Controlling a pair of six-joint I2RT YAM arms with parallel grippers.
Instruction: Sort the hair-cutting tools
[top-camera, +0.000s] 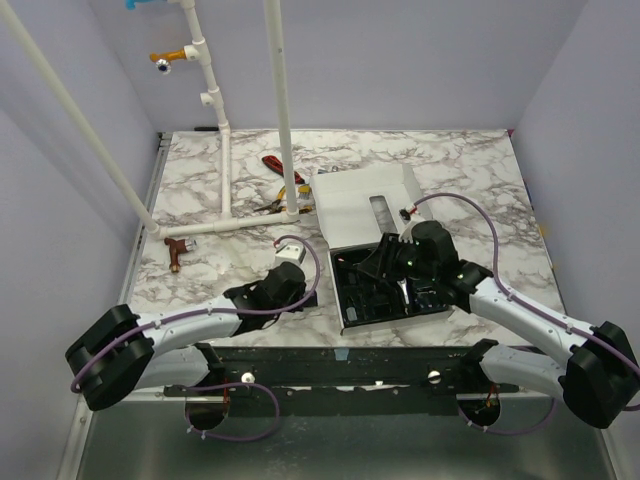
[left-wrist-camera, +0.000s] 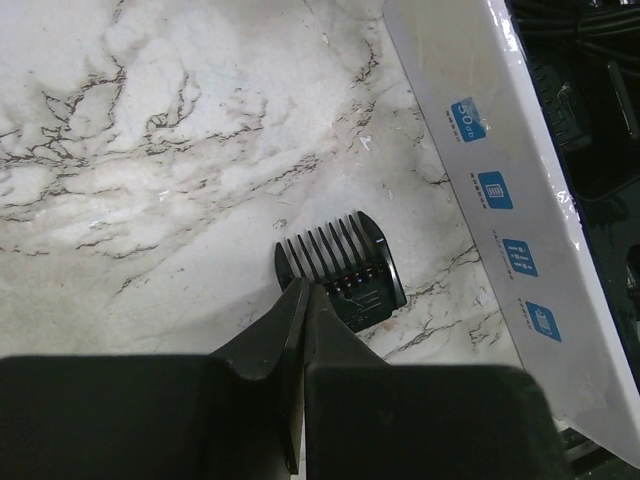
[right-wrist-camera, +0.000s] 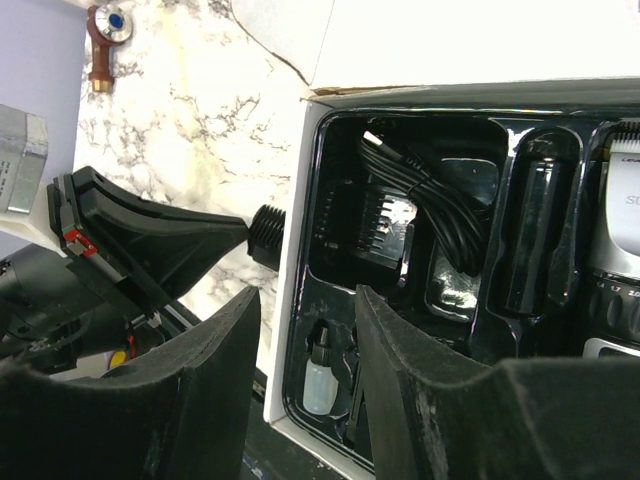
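A black guard comb (left-wrist-camera: 355, 300) lies on the marble beside the white box (left-wrist-camera: 470, 170), left of it. My left gripper is shut, nothing visible between its fingers, its tips over the comb's lower left part. My right gripper is open above the box's black tray (right-wrist-camera: 470, 330). The tray holds a coiled cable (right-wrist-camera: 440, 220), another guard comb (right-wrist-camera: 390, 230), a small bottle (right-wrist-camera: 320, 385) and a silver clipper (right-wrist-camera: 622, 215).
The box's lid (top-camera: 350, 205) lies open behind it. White pipes (top-camera: 225, 175), pliers (top-camera: 270, 200) and a tap fitting (top-camera: 175, 252) are at the back and left. Bare marble (top-camera: 200, 300) surrounds the left arm.
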